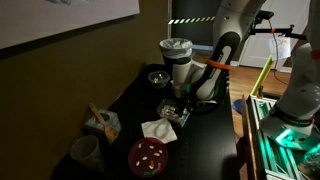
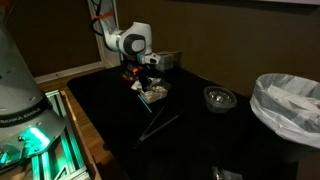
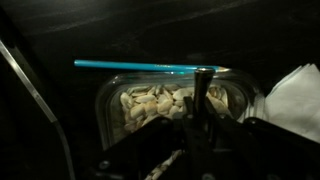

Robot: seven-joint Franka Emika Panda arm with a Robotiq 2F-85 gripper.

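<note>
In the wrist view my gripper is shut on an upright metal rod (image 3: 204,82), which looks like a utensil handle. Its lower end is hidden. Directly below lies a clear plastic container (image 3: 106,118) holding pale, flat pieces (image 3: 143,105). A thin blue stick (image 3: 130,66) runs along one side of that container. Exterior view 1 has the container (image 1: 170,114) on the dark table, with the gripper (image 1: 182,94) over its far end. Whether the utensil touches the pieces, I cannot tell.
Near the container are a white napkin (image 1: 158,129) and a red bowl (image 1: 148,158). A clear bowl (image 2: 219,98) and a bin with a white liner (image 2: 290,100) stand farther off. Dark sticks (image 2: 157,130) lie on otherwise open table.
</note>
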